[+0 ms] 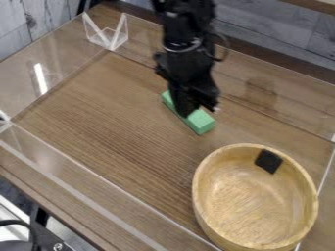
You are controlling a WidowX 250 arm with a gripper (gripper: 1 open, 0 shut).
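My gripper point(190, 98), a dark arm reaching down from the top centre, is shut with its tips low over a green block point(197, 120) on the wooden table point(98, 137). The block partly shows on both sides beneath the gripper; whether the tips touch it I cannot tell.
A tan round bowl point(256, 211) with a black piece point(268, 161) at its rim fills the lower right. A clear plastic object point(108, 31) stands at the back left. The left and middle of the table are otherwise clear.
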